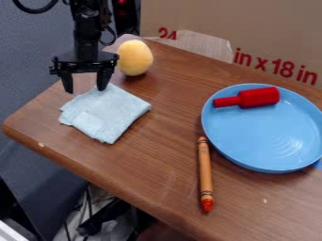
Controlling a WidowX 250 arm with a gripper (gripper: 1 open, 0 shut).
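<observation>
My black gripper [85, 79] hangs at the upper left, its two fingers pointing down and apart with nothing seen between them, over the back left part of a folded pale cloth [105, 116] on the wooden table. Whether it touches the cloth is hard to tell. A yellow rounded object [136, 58] stands just behind and right of the gripper.
A blue plate [265, 141] on the right holds a red cylinder with a handle [255, 97]. An orange crayon [204, 170] lies left of the plate. A cardboard box [239, 28] stands at the back. The middle and front of the table [138, 169] are clear.
</observation>
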